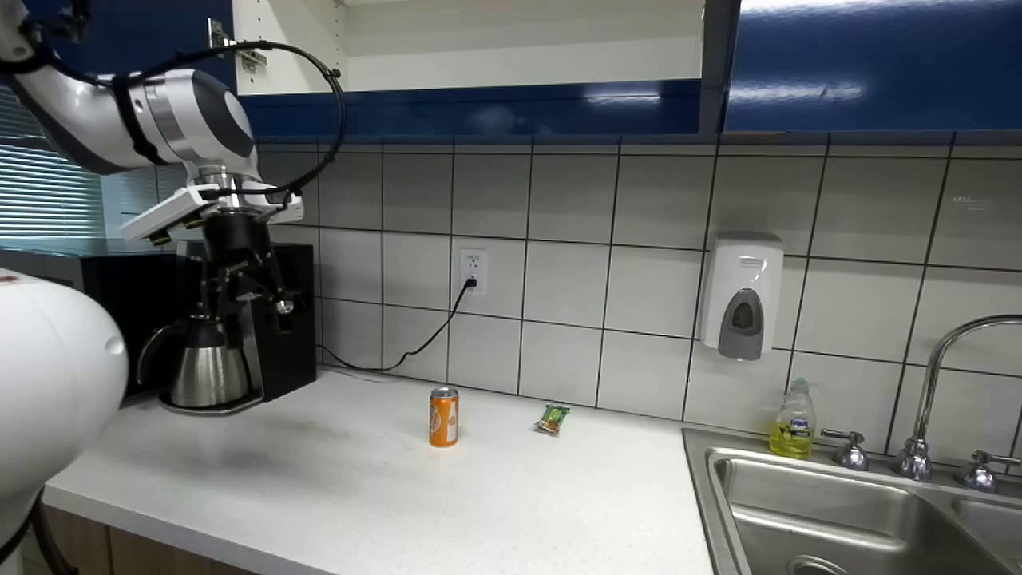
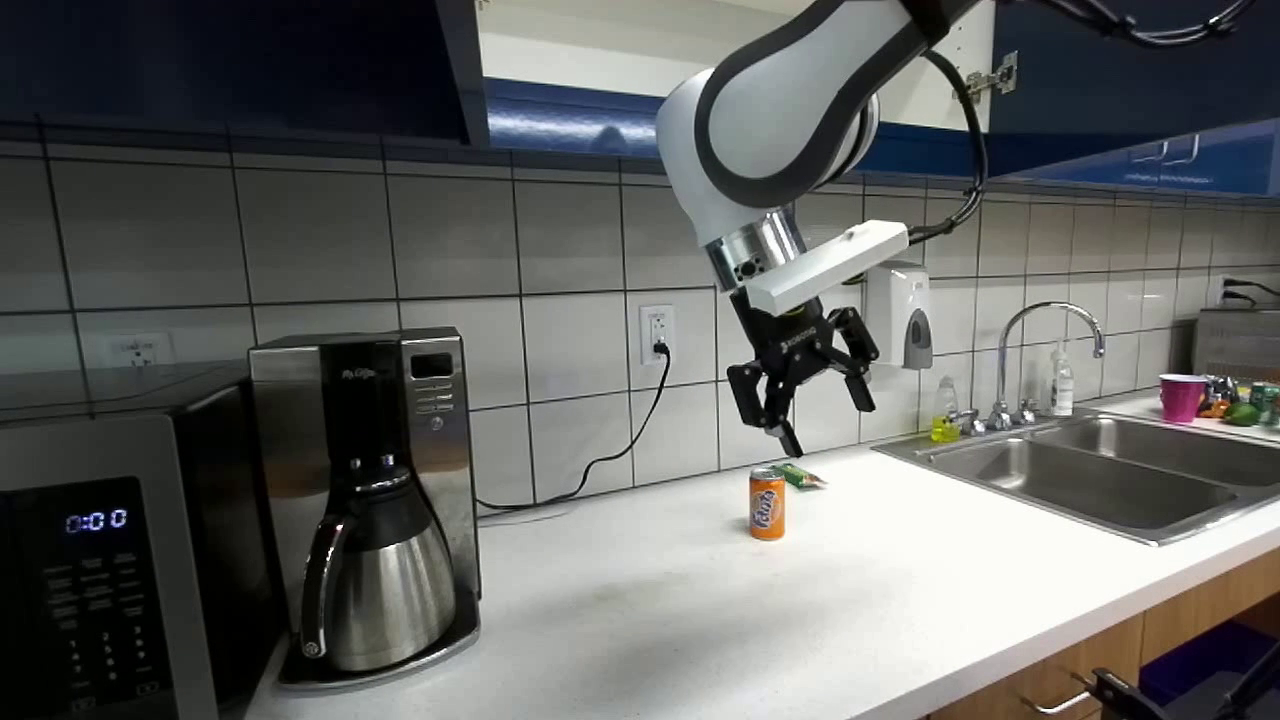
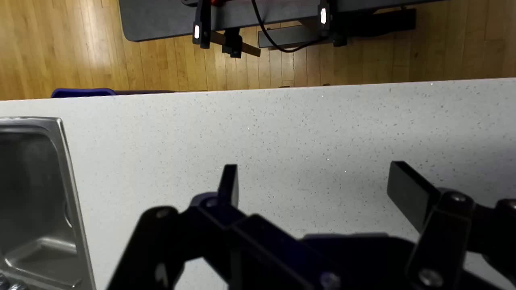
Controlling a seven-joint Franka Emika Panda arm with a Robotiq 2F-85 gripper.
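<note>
My gripper [image 2: 825,420] is open and raised well above the counter, its fingers spread with nothing between them. From the first exterior view, the gripper [image 1: 248,308] appears in front of the coffee maker, at the left. An orange soda can [image 1: 443,418] stands upright on the white counter, clear of the gripper. Behind it and to the right lies a small green snack packet [image 1: 552,418]. In the second exterior view the can [image 2: 767,504] partly covers the packet [image 2: 798,476]. Looking down, the wrist view has bare countertop [image 3: 309,145] between the fingers; neither can nor packet appears there.
The coffee maker [image 2: 434,396] with its steel carafe [image 2: 390,600] and a microwave [image 2: 102,576] occupy the counter's left end. At right is a steel sink [image 1: 709,479] with a dish soap bottle [image 1: 793,422]. An open cabinet [image 1: 522,43] hangs overhead. The counter's front is clear.
</note>
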